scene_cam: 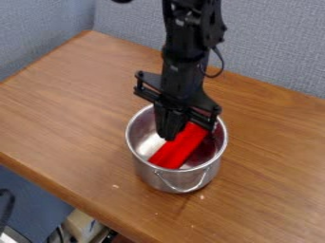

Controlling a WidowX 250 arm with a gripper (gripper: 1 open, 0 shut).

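A silver metal pot (178,177) stands on the wooden table, with a long red object (181,147) lying diagonally inside it. My black gripper (172,119) hangs over the back of the pot, partly hiding its rim. It looks shut; I see nothing held between its fingers, though the tips are hard to make out against the pot.
The wooden table (64,114) is clear to the left and right of the pot. A grey padded wall (279,43) runs behind it. Cables and a dark floor show beyond the table's lower left edge.
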